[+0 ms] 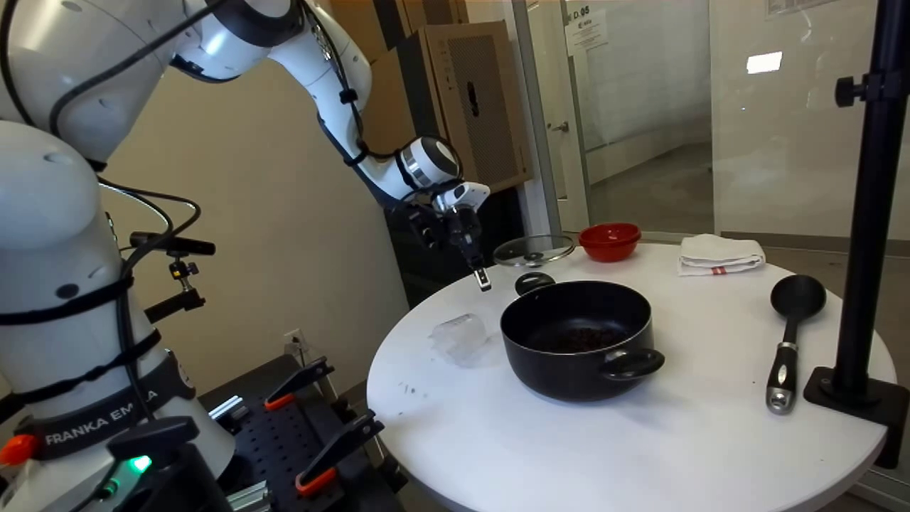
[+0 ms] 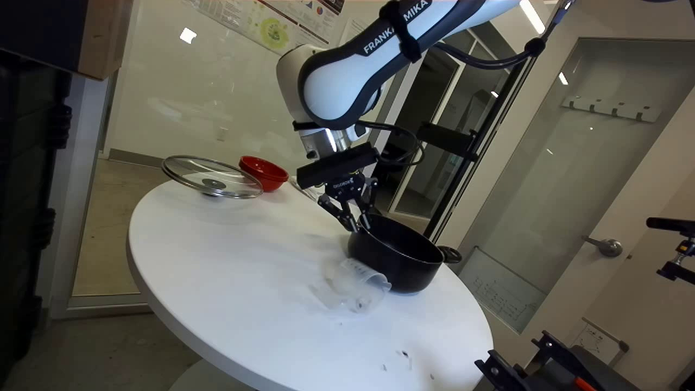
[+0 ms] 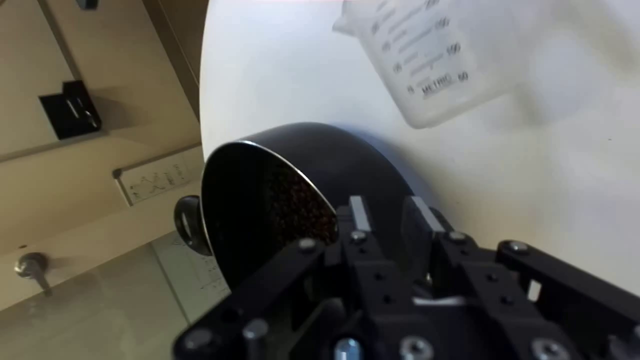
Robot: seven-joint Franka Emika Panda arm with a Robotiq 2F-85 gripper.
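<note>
My gripper points down beside the black pot [image 3: 336, 153]. In the wrist view its fingers [image 3: 361, 214] stand a little apart, with dark pot wall in the gap; whether anything is held between them cannot be told. A clear measuring cup [image 3: 432, 66] is outside the fingers. It lies tipped on its side, blurred, on the white table [image 1: 529, 444] by the pot in exterior view 1. Small dark red pieces [image 1: 589, 338] that look like beans cover the pot's bottom. In exterior view 2 the fingertips hang near the pot's rim, and I cannot tell whether they touch it.
A glass lid [image 1: 534, 250], red bowls [image 1: 610, 242] and a folded towel [image 1: 721, 255] stand along the table's back. A black spoon [image 1: 791, 341] lies at right near the pole stand [image 1: 862, 213]. The front of the table is clear.
</note>
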